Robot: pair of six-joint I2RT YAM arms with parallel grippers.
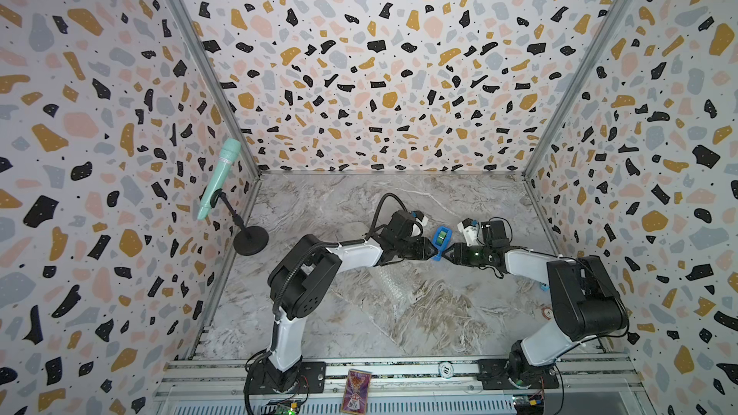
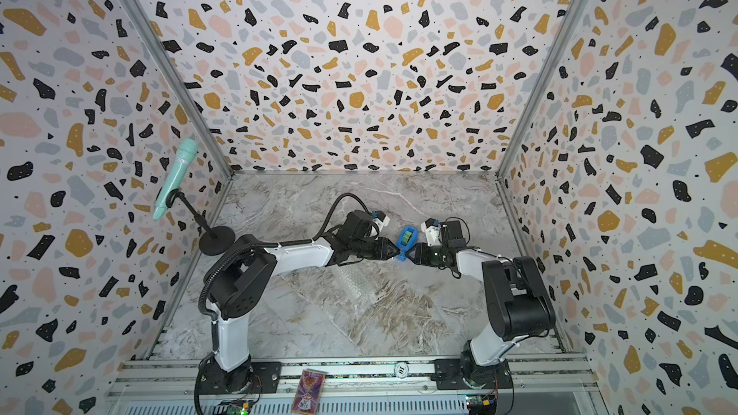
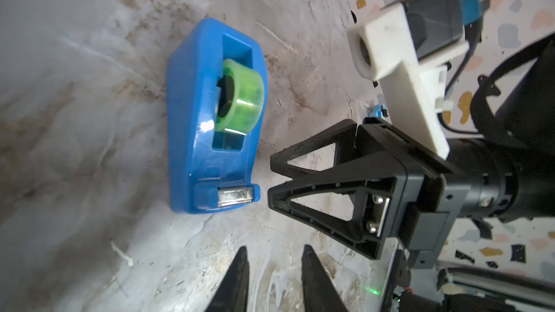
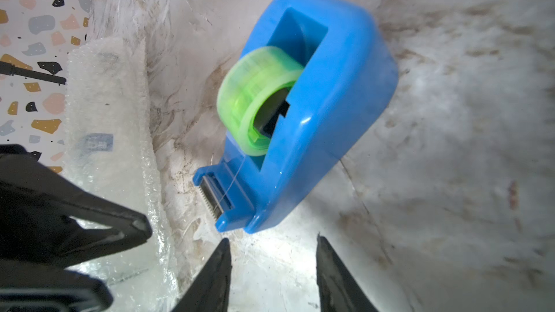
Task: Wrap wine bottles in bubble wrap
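A blue tape dispenser (image 3: 188,156) with a green tape roll (image 3: 242,98) stands on the marbled table in the left wrist view. Its metal cutter edge (image 4: 214,196) faces the lower left in the right wrist view. My left gripper is part open just short of the dispenser, nothing between its fingertips. From the other side, my right gripper, also part open and empty, stands close by the cutter end. A clear bubble wrap bundle (image 4: 109,156) lies behind the left gripper's fingers in the right wrist view; whether a bottle is inside cannot be made out.
At the far left a mint-green microphone-shaped object (image 1: 219,176) rests on a black stand (image 1: 250,239). A picture card (image 1: 356,390) lies on the front rail. The back of the table is clear.
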